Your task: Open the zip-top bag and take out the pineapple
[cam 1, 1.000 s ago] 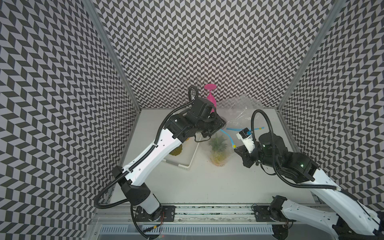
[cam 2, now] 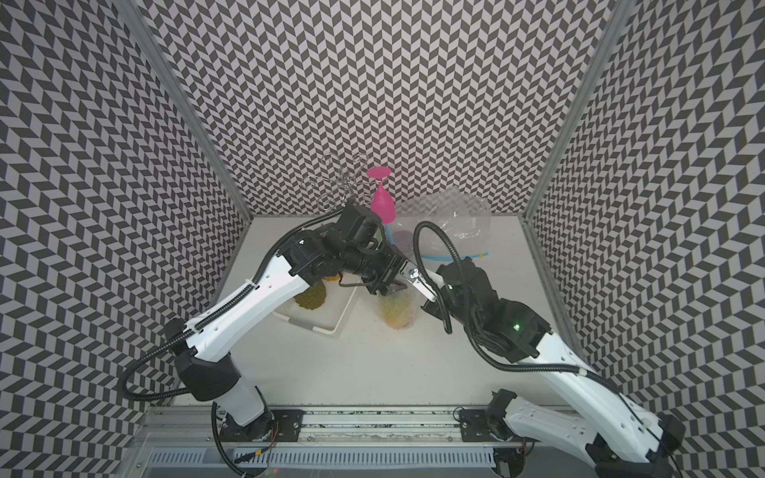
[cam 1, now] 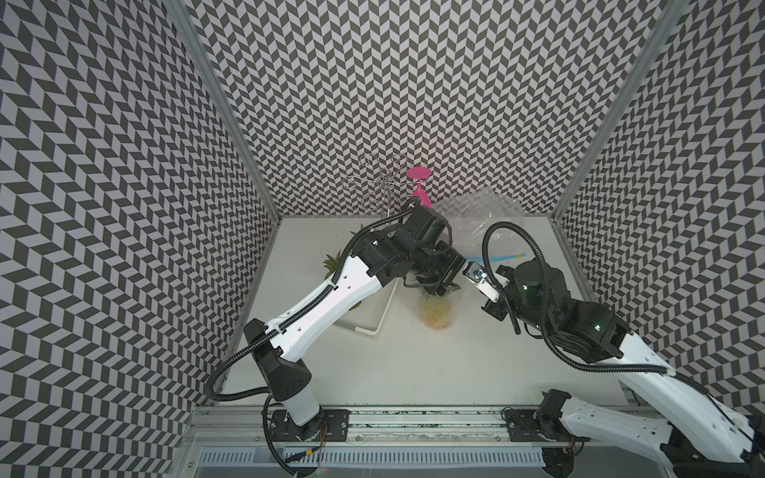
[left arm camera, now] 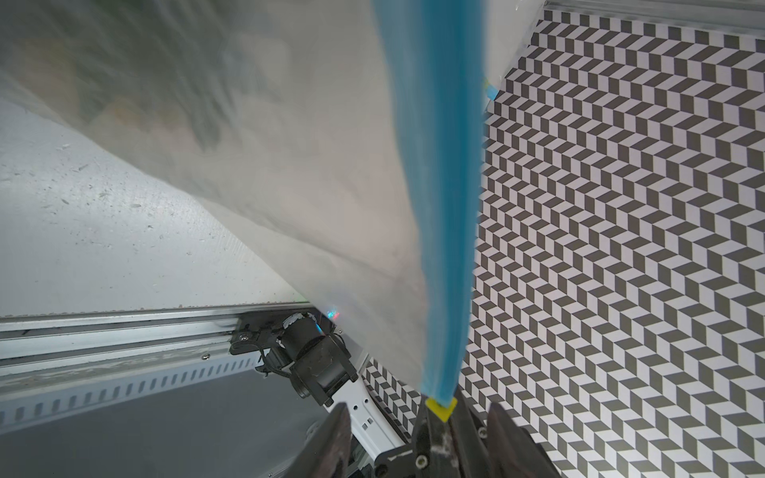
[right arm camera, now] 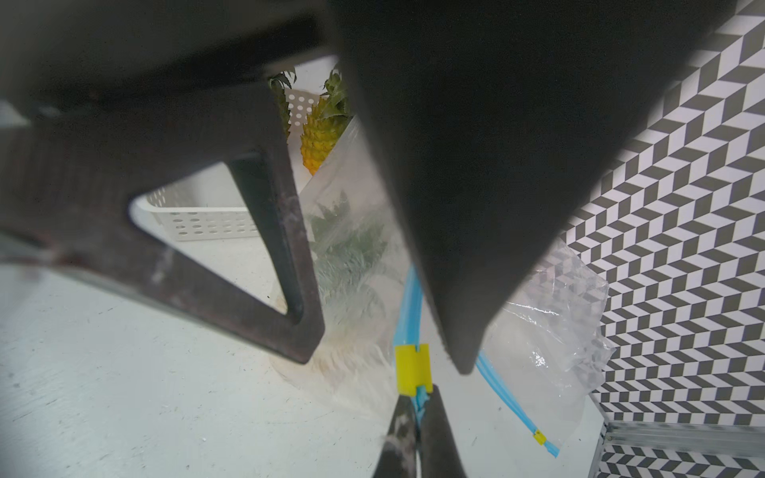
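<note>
The clear zip bag [left arm camera: 263, 183] holds a pineapple [cam 1: 435, 313], its leaves blurred through the plastic. My right gripper is shut on the end of the bag's blue zip strip [right arm camera: 408, 310], just beside the yellow slider [right arm camera: 412, 368]. My left gripper stands open in the left wrist view, fingers either side of the slider end, close to my right gripper. Both grippers meet above the bag in the top views, where their tips are largely hidden by the arms.
A white basket [right arm camera: 208, 223] with pineapples [right arm camera: 322, 135] is at left. A pink glass [cam 2: 382, 203], a wire rack [cam 1: 386, 181] and another empty zip bag [right arm camera: 542, 334] stand or lie behind. The table front [cam 1: 414, 366] is clear.
My left gripper has moved right and down toward my right gripper, which has shifted slightly and raised the bag's zip end. The blue strip is now mostly hidden in the top left view.
</note>
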